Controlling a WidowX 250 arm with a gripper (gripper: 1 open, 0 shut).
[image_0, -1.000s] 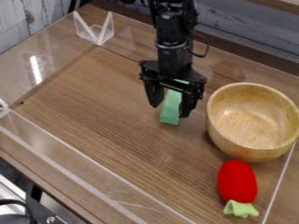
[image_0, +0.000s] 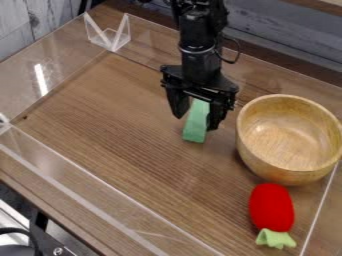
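My black gripper (image_0: 198, 96) hangs over a small green object (image_0: 197, 124) in the middle of the table, its open fingers around the object's upper end. Whether they touch it is hard to tell. The lower part of the green object rests in view on the wooden surface.
A large wooden bowl (image_0: 285, 140) sits just right of the gripper. A red object with a green top (image_0: 271, 208) lies at the lower right. A clear stand (image_0: 110, 30) is at the back left. The left of the table (image_0: 94, 150) is mostly free.
My gripper has risen slightly from its lower position a second ago, exposing a little more of the green object.
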